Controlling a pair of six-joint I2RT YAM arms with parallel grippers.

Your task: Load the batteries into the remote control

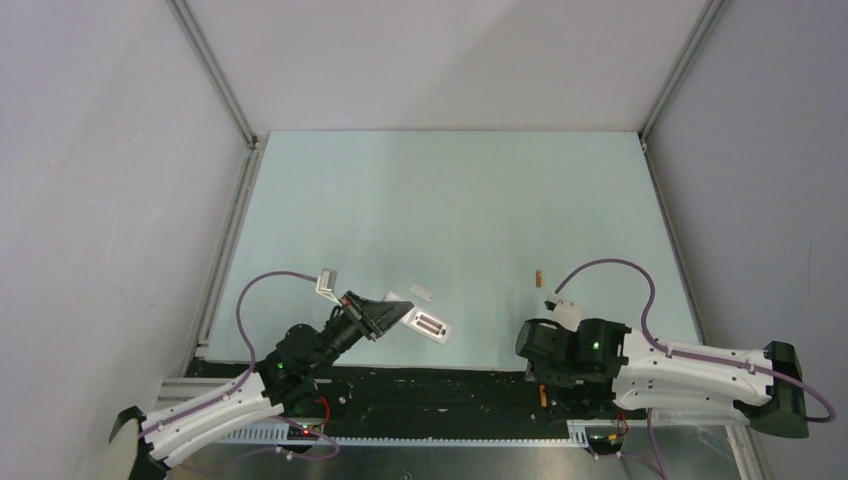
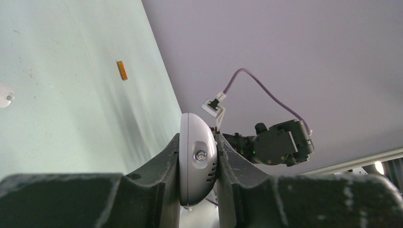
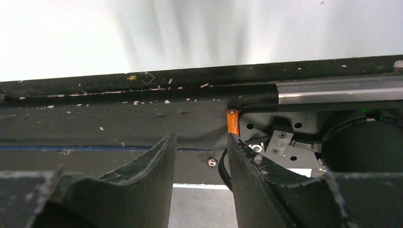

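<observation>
My left gripper is shut on the white remote control [image 2: 194, 166], seen end-on in the left wrist view. From above, the remote [image 1: 428, 324] shows its open battery compartment; what lies inside is too small to tell. An orange battery [image 1: 539, 278] rests on the table. Another battery [image 3: 232, 121] sits in the dark channel along the table's front. Above that channel, my right gripper is open, its fingers empty. The channel battery appears by the tip of the right-hand finger [image 3: 242, 159], which hides its lower end.
A small white cover [image 1: 422, 292] lies on the table behind the remote. Close to the channel battery are a black cable [image 3: 223, 170] and a metal bracket [image 3: 280, 142]. Most of the pale table [image 1: 450, 200] is bare.
</observation>
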